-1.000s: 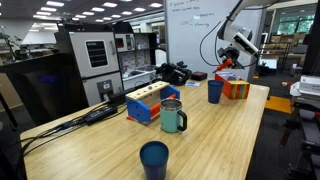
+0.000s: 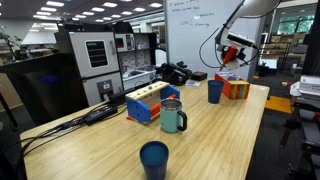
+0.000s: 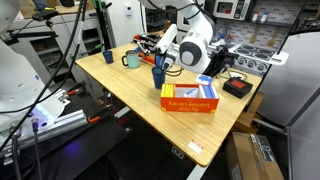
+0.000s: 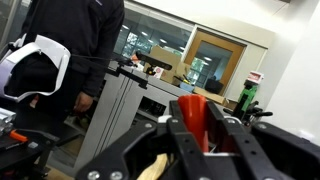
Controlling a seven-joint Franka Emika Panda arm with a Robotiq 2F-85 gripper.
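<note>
My gripper is shut on a red object [image 4: 193,116], which stands up between its dark fingers in the wrist view. What that object is, I cannot tell from its visible end. In exterior view 1 the white arm [image 2: 243,42] reaches in from the upper right, and a red patch [image 2: 230,56] shows at its hand. Below it stands a red box with yellow contents [image 2: 236,90], apart from the hand. From the other side, exterior view 2 shows this open box [image 3: 188,104] with items in its compartments.
A dark blue cup [image 2: 215,93] stands beside the box. Nearer the camera are a blue and red wooden rack [image 2: 150,101], a teal mug [image 2: 172,119] and another blue cup [image 2: 154,160]. A black device [image 3: 238,86] lies beyond the box. The table's front right is bare.
The hand and the red object have risen slightly above the box and shifted a little to the right. The things on the table have not moved.
</note>
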